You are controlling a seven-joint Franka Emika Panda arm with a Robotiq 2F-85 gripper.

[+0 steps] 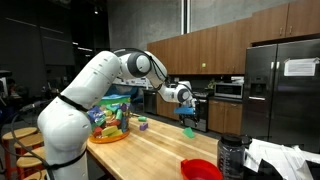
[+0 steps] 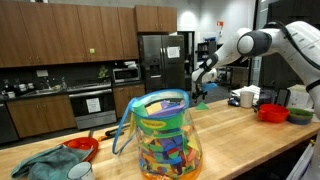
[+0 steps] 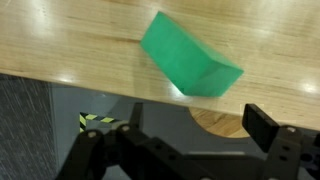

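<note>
A green block (image 3: 190,55) lies tilted near the table's edge in the wrist view. It also shows as a small green shape (image 1: 189,133) at the far part of the table in exterior view 1. My gripper stands open, its fingers wide apart and nothing between them; in the wrist view the block appears ahead of and apart from the fingertips (image 3: 263,124). In exterior view 1 the gripper (image 1: 186,119) hangs just above the block. Exterior view 2 shows the green block (image 2: 203,106) under the arm's end.
A red bowl (image 1: 199,169) and a black canister (image 1: 231,154) stand on the near right of the table. A container of colourful pieces (image 1: 108,120) is at the left. Wood between the block and the bowl is clear. A round wooden seat (image 3: 222,122) shows below the table edge.
</note>
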